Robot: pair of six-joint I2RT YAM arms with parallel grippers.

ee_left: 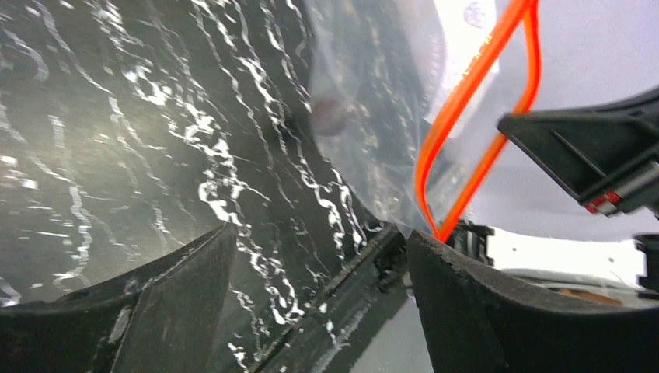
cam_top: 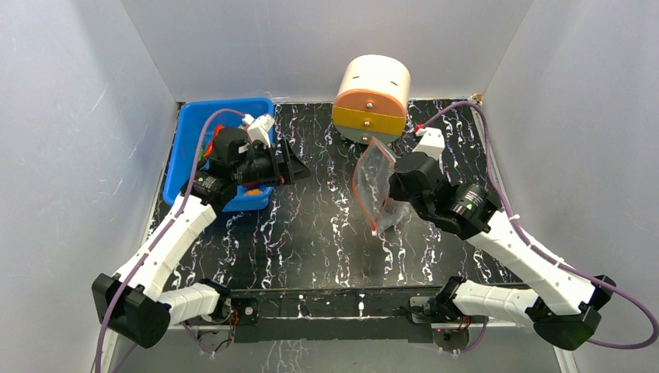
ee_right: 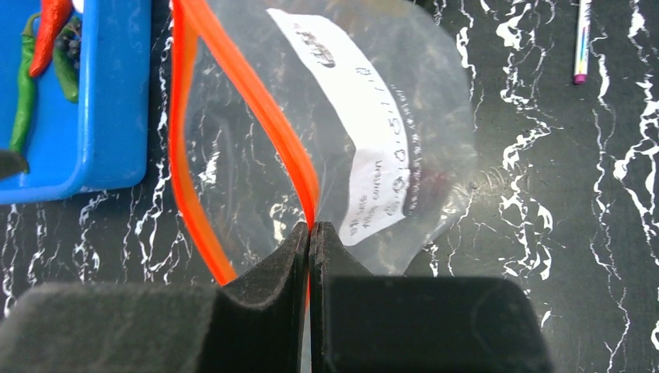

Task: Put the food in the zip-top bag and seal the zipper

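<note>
The clear zip top bag with its orange rim hangs over the middle of the counter. My right gripper is shut on one side of that rim, and the mouth gapes toward the left. Through the film a faint reddish-dark round shape shows low in the bag. My left gripper stands open to the left of the bag, apart from it, with nothing between its fingers. In the right wrist view a green pepper and a red pepper lie in the blue bin.
A cream and orange drum-shaped box stands at the back, close behind the bag. A pen lies on the dark marbled counter to the right. The front of the counter is clear.
</note>
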